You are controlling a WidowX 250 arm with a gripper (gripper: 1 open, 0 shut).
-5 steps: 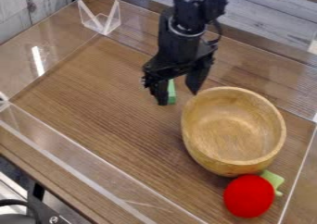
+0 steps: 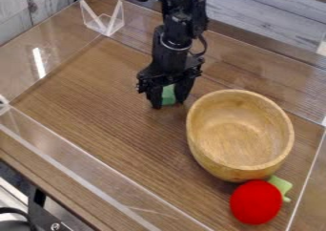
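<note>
The black robot arm reaches down from the top centre, its gripper [image 2: 170, 94] low over the table just left of a wooden bowl [image 2: 239, 139]. A green object [image 2: 170, 97] sits between the fingers, which are closed on it and partly hide it.
A red round object [image 2: 256, 202] with a light green piece [image 2: 281, 189] lies below the bowl at the lower right. A clear angular object [image 2: 102, 17] stands at the top left. The left and middle of the wooden table [image 2: 102, 130] are bare.
The arm has shifted left and narrowed in view over the green object, and its fingers have come together round that object.
</note>
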